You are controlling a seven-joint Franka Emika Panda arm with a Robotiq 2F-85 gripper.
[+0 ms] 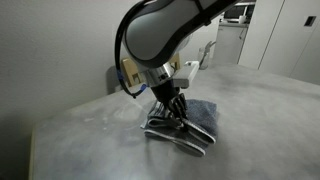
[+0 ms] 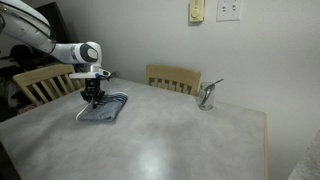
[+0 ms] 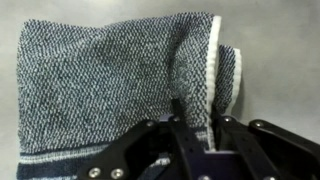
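Observation:
A folded grey-blue towel (image 1: 200,112) with white and dark striped edges lies on the table, its layers loosely stacked. From above in the wrist view, the towel (image 3: 95,85) fills much of the left and middle, a white hem running along its right side. My gripper (image 1: 181,117) points down onto it, shut on a fold of the cloth near that hem; the fingertips are partly hidden by dark shadow and fabric. Seen from across the table, the towel (image 2: 106,109) sits near the left end, under the gripper (image 2: 90,101).
A wooden chair stands along the table's far edge, another close behind the arm. A clear glass jar (image 2: 207,97) with a utensil in it stands near the back. The middle and right of the table (image 2: 190,140) are bare.

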